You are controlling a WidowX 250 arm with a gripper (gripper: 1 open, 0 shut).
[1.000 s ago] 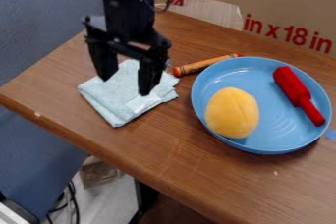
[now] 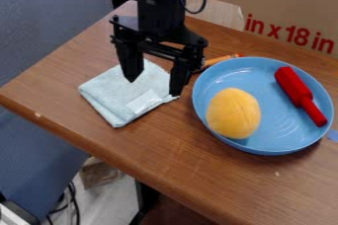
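My black gripper [image 2: 156, 71] hangs over the folded pale blue cloth [image 2: 119, 98], fingers spread open with nothing seen between them. To its right a blue plate [image 2: 264, 140] holds a yellow oval object [image 2: 234, 113] and a red cylindrical object with a handle [image 2: 301, 95]. An orange stick [image 2: 223, 58] lies behind the plate, partly hidden by the gripper.
The wooden table [image 2: 199, 185] is clear at the front and at the back left. Its left edge drops to a floor with cables. A cardboard box [image 2: 284, 2] stands behind.
My gripper has moved right, from over the cloth's left part toward the plate and orange stick. The objects on the table have not visibly moved.
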